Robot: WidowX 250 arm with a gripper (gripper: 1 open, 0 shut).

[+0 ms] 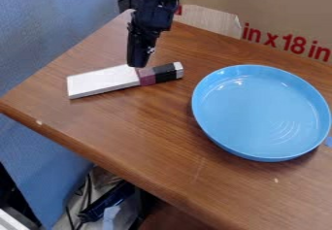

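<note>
My black gripper (140, 51) hangs over a long, flat bar (101, 82) lying on the wooden table, white along most of its length with a pink and dark band at its right end. The fingertips are just above the bar's right half; whether they touch it or stand open is unclear. A light blue plate (259, 113) lies to the right of the bar, apart from it.
The wooden table (143, 137) has bare room in front and behind the bar. A cardboard sheet (266, 11) with red print stands at the back. Blue fabric borders the left edge; clutter lies below.
</note>
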